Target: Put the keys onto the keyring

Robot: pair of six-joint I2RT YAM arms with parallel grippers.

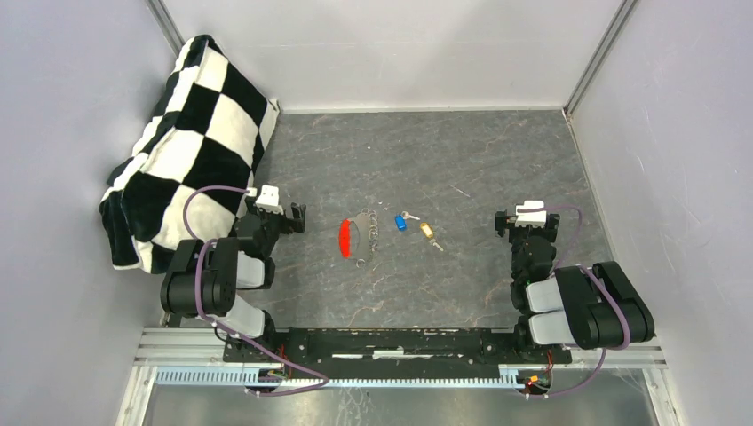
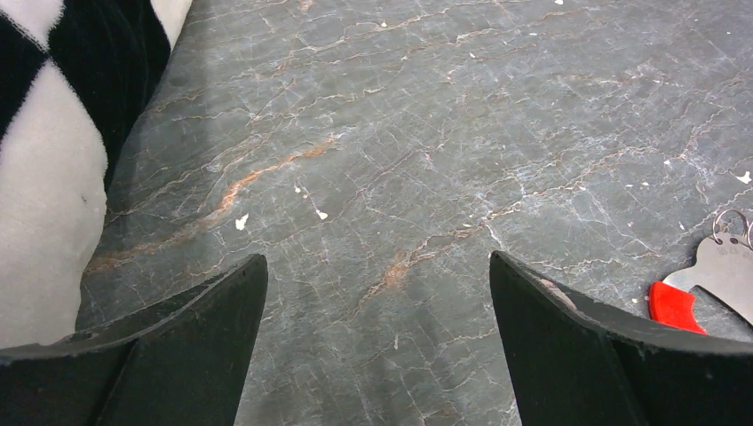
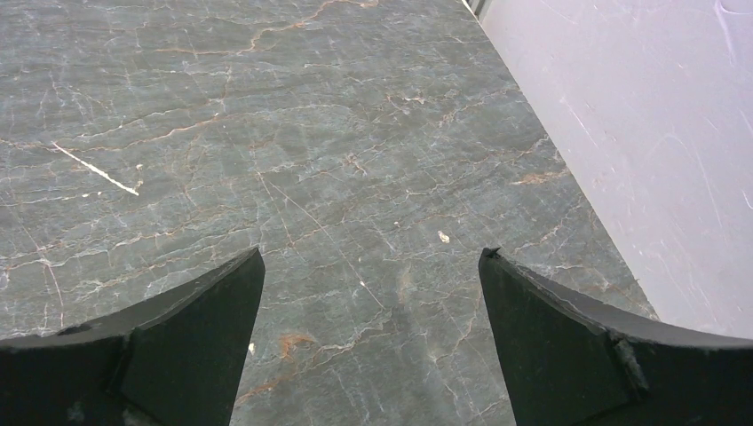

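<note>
Two keys lie on the grey table near its middle: one with a blue tag (image 1: pixel 400 223) and a silver head beside it, and one with a yellow tag (image 1: pixel 426 230) angled toward the front right. Left of them rests the keyring holder, a metal piece with a red part (image 1: pixel 344 238) and a row of small rings (image 1: pixel 373 232) along its right side. In the left wrist view its red part (image 2: pixel 675 307) and metal plate (image 2: pixel 730 266) show at the right edge. Away to the left, my left gripper is open and empty. My right gripper stands open over bare table, well right of the keys.
A black-and-white checkered cushion (image 1: pixel 201 142) fills the left side, close to the left arm. Walls bound the back and right, the right wall (image 3: pixel 657 133) being near the right gripper. Open table (image 1: pixel 400 160) lies behind the keys.
</note>
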